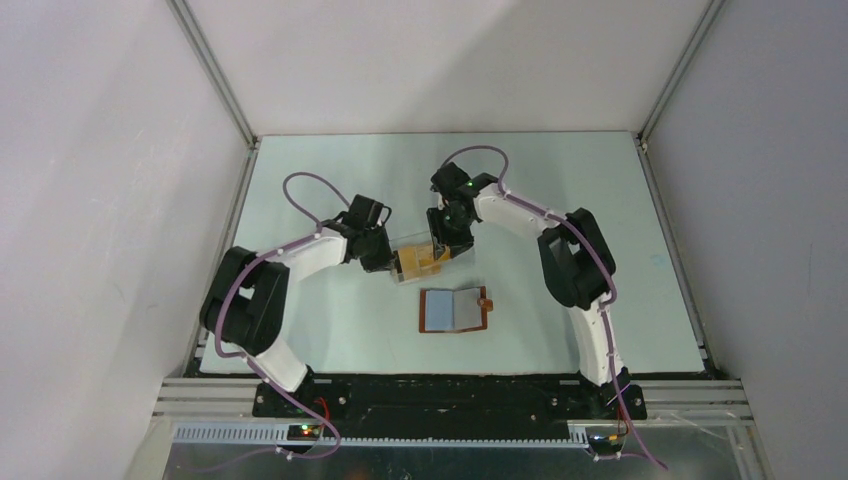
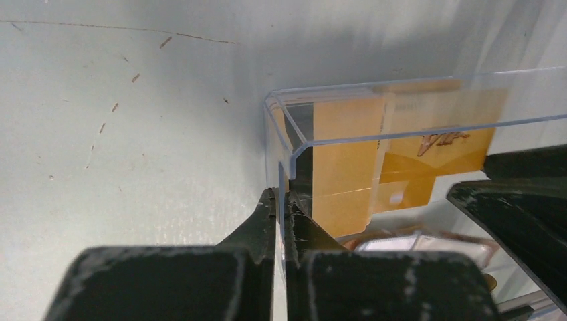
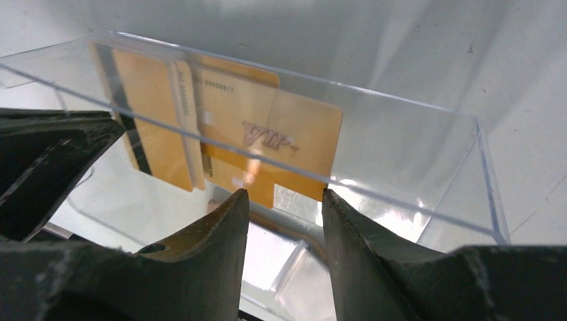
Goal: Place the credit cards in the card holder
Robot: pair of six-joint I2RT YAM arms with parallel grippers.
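Gold cards lie in a clear box, among them a "VIP" card (image 3: 294, 134) and another gold card (image 2: 344, 157) with a black stripe. The wall of the clear box (image 2: 273, 134) passes between the fingertips of my left gripper, which is shut on it at the box's left end. My right gripper is partly open over the box, with nothing held; one fingertip is close by the VIP card's lower corner, and whether they touch I cannot tell. The card holder (image 1: 483, 322), brown-edged with clear pockets, lies opened flat in front of the box.
The box's upright clear walls (image 3: 401, 110) stand around the cards. Both grippers are close together over the box. Free white tabletop (image 1: 570, 345) spreads right of the holder and behind the arms.
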